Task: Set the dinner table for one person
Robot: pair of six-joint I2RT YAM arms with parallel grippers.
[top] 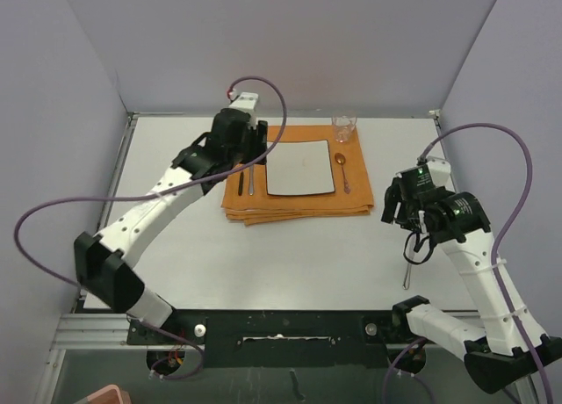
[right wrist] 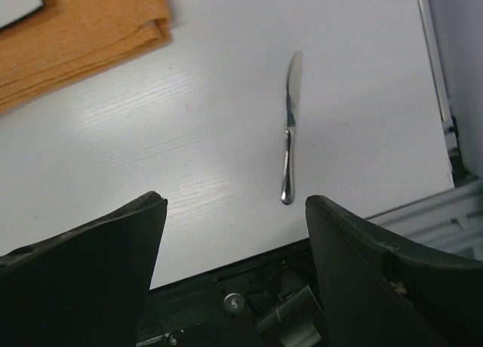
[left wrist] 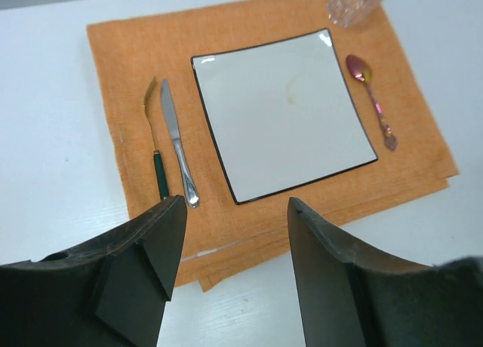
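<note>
An orange placemat (left wrist: 415,166) holds a white square plate (left wrist: 279,113), with a fork (left wrist: 158,166) and knife (left wrist: 178,155) to its left, a spoon (left wrist: 366,79) to its right and a clear cup (top: 343,129) at the back right corner. My left gripper is open and empty, raised over the left of the mat. My right gripper is open and empty, over the right of the table, where a second knife (right wrist: 290,136) lies on the bare surface.
The white table (top: 176,263) is clear in front and at the left. Walls stand behind and at both sides, with metal rails along the edges.
</note>
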